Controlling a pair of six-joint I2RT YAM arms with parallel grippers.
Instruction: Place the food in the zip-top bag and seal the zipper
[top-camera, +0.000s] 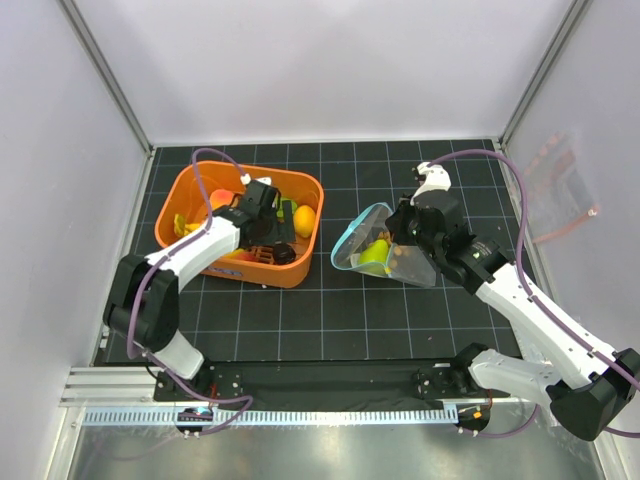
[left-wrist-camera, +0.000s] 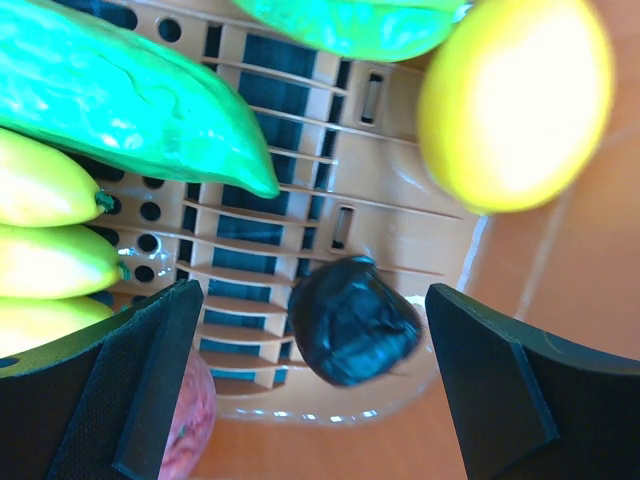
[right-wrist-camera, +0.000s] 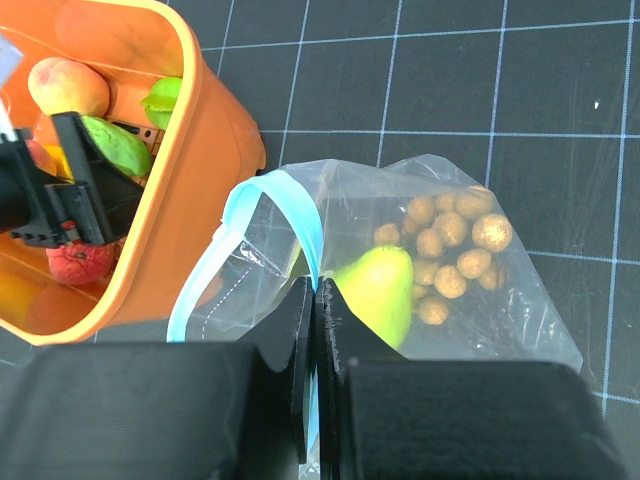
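My left gripper hangs open inside the orange bin (top-camera: 174, 225). Below it are a dark avocado (left-wrist-camera: 350, 325), a yellow mango (left-wrist-camera: 510, 100), green long vegetables (left-wrist-camera: 140, 110) and small yellow bananas (left-wrist-camera: 45, 260). The clear zip top bag (right-wrist-camera: 470, 330) lies to the bin's right, with a yellow-green pear (right-wrist-camera: 375, 295) and several round tan pieces (right-wrist-camera: 450, 230) inside. My right gripper is shut on the bag's blue zipper edge (right-wrist-camera: 260, 185).
The dark gridded mat (top-camera: 320, 320) is clear in front of the bag and bin and behind them. White walls border the workspace. A peach (right-wrist-camera: 65, 85) sits in the bin.
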